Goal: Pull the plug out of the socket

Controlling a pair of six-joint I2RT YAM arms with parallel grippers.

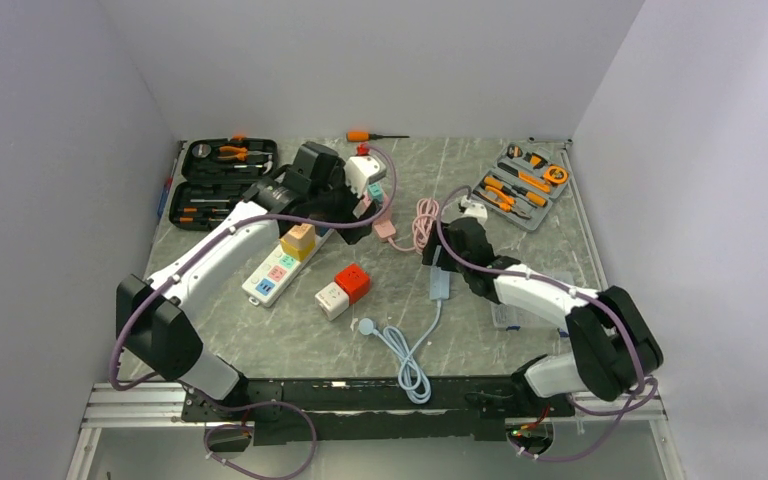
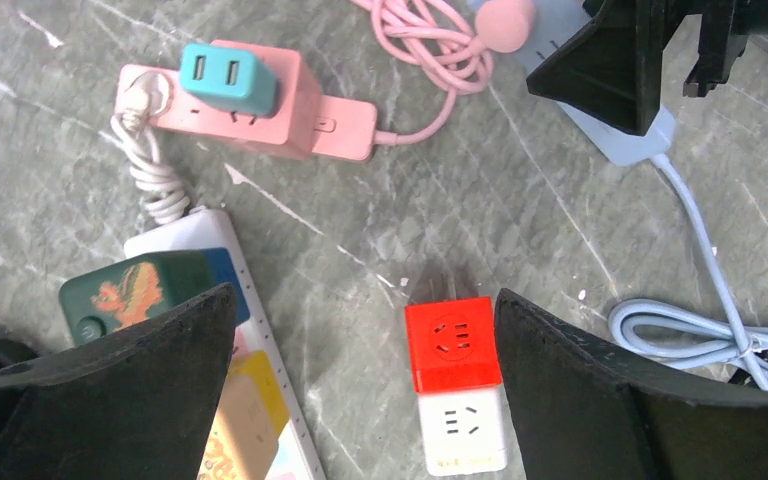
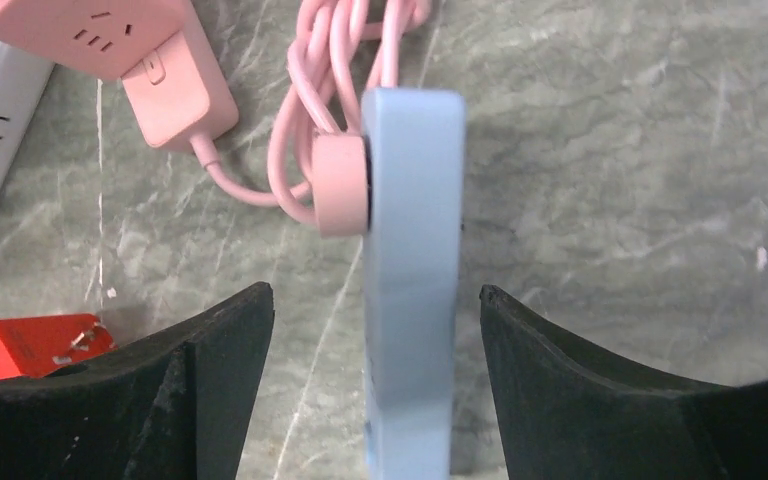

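Observation:
My left gripper is open, raised over the table's left-centre; below it lie a red block [image 2: 450, 330] with a white one [image 2: 460, 440], and a white power strip [image 2: 295, 440] with dark green and yellow items on it. A pink strip [image 2: 175, 110] holds a teal plug [image 2: 225, 80]. My right gripper is open above a light blue strip [image 3: 410, 260], which lies between its fingers in that view; a round pink plug [image 3: 340, 185] sits beside or on that strip's end, near coiled pink cord [image 3: 300, 70].
Tool cases [image 1: 220, 180] stand at back left and [image 1: 520, 185] back right, a screwdriver [image 1: 364, 136] at the back. A coiled blue cable [image 1: 410, 370] lies at the front; a clear case [image 1: 505, 315] is under the right arm.

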